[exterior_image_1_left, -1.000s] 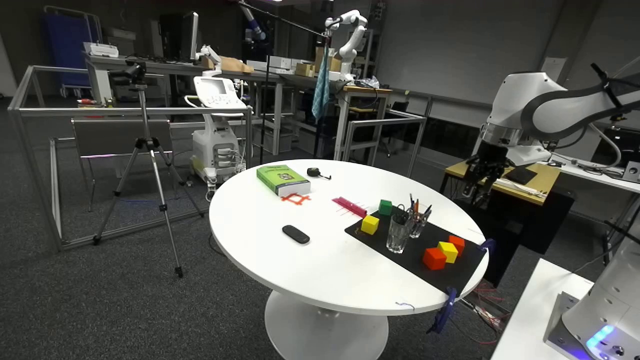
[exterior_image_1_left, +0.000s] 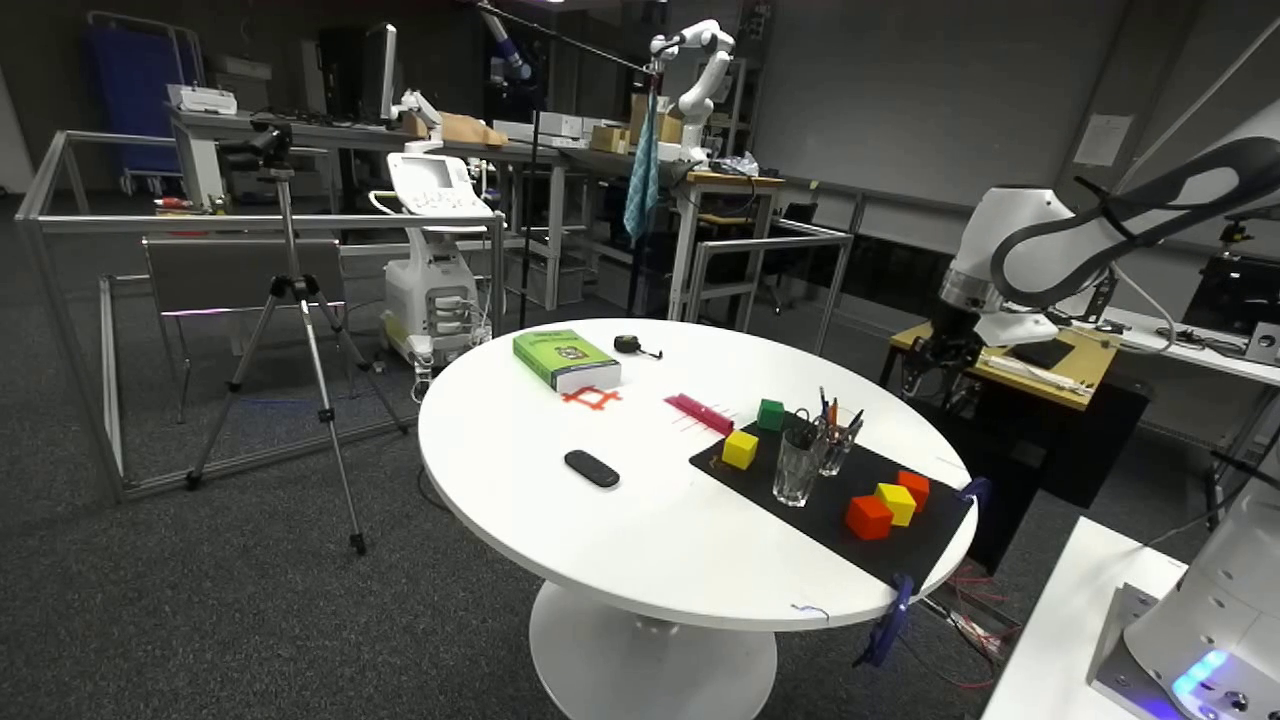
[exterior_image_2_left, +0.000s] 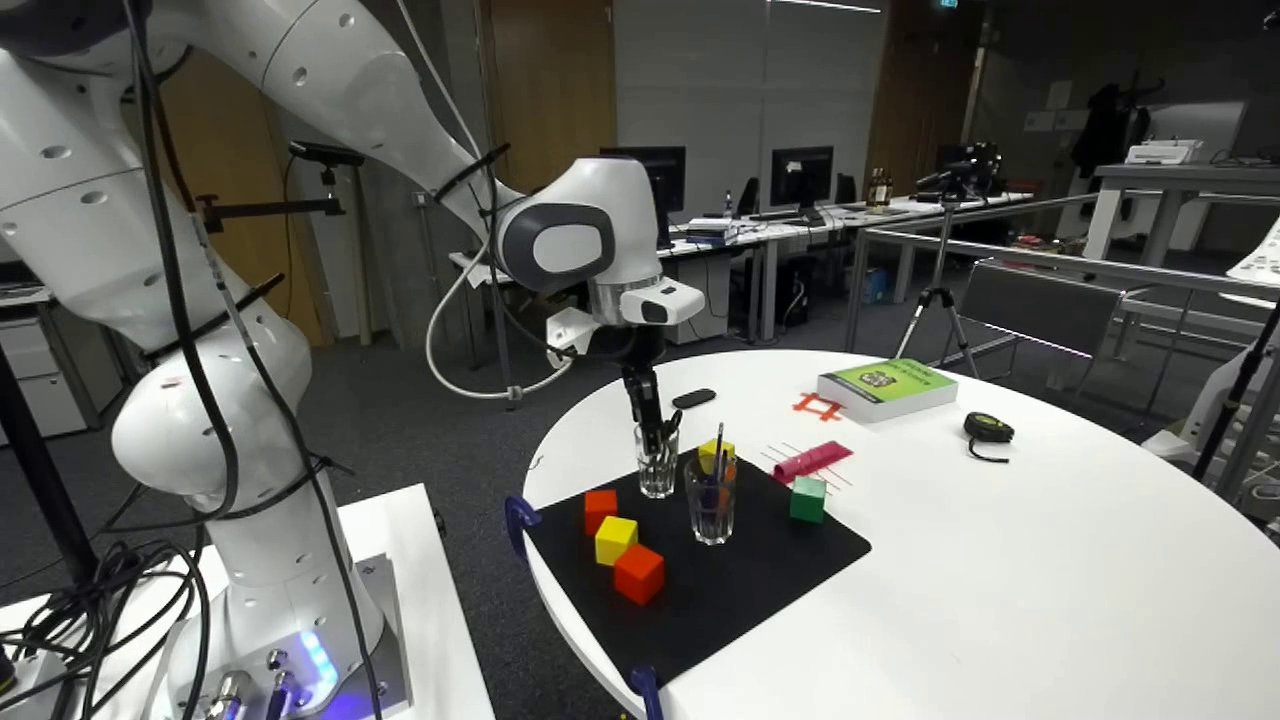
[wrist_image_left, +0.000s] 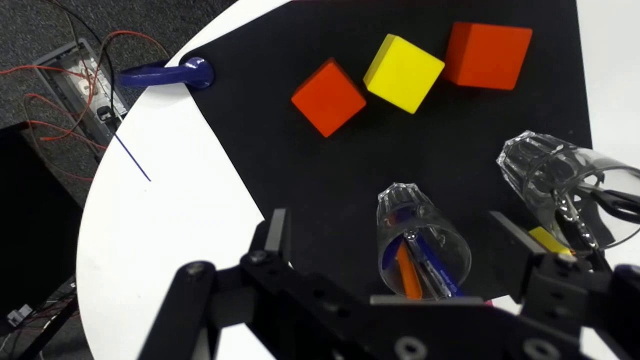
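Note:
My gripper stands open with nothing held, hanging above the black mat. In the wrist view its fingers (wrist_image_left: 277, 233) lie on either side of a clear glass (wrist_image_left: 424, 240) with orange and blue pens in it. That glass appears below the fingers. A second glass (wrist_image_left: 549, 168), holding scissors, stands to its right. Up the mat are a red cube (wrist_image_left: 328, 98), a yellow cube (wrist_image_left: 405, 74) and another red cube (wrist_image_left: 489, 57) in a row. Exterior view 1 also shows a yellow cube (exterior_image_1_left: 739, 450) and a green cube (exterior_image_1_left: 770, 415) near the glasses.
The black mat (exterior_image_2_left: 768, 588) covers one side of the round white table, with blue clamps (exterior_image_1_left: 885, 624) at the edge. A green book (exterior_image_1_left: 566, 360), a tape measure (exterior_image_1_left: 632, 344), a black remote-like object (exterior_image_1_left: 591, 468) and a pink strip (exterior_image_1_left: 701, 414) lie elsewhere.
In exterior view 1 my arm and gripper have shifted left and somewhat lower. The cubes, glasses and book have stayed in place.

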